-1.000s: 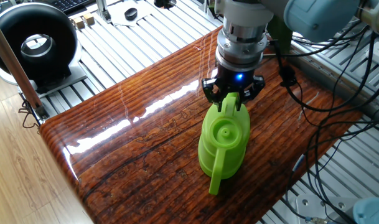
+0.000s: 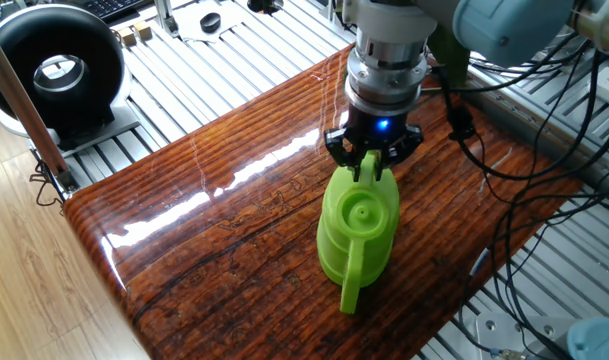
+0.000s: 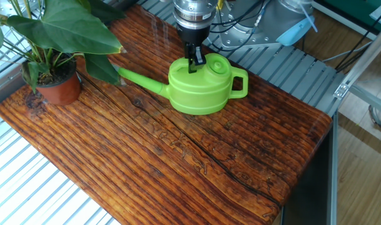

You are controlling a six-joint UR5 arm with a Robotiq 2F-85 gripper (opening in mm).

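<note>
A lime-green watering can [image 3: 199, 94] is upright at the wooden table's far side in exterior view 2. Its long spout [image 3: 142, 82] points left toward the plant and its side handle [image 3: 239, 84] points right. From exterior view 1 the can [image 2: 359, 235] is seen from above, its side handle toward the camera. My black gripper [image 2: 368, 172] points down over the can, shut on its top handle, with one finger on each side of it. In exterior view 2 the gripper [image 3: 195, 64] partly covers that handle. Whether the base touches the table is hard to tell.
A potted plant [image 3: 60, 87] with broad leaves stands at the table's left in exterior view 2, one leaf close to the spout tip. Loose black cables [image 2: 509, 200] hang at the right in exterior view 1. The table's [image 3: 196, 169] front half is bare.
The can has turned very slightly, its side handle's lower end shifting a little right in exterior view 1. My gripper shows hardly any movement.
</note>
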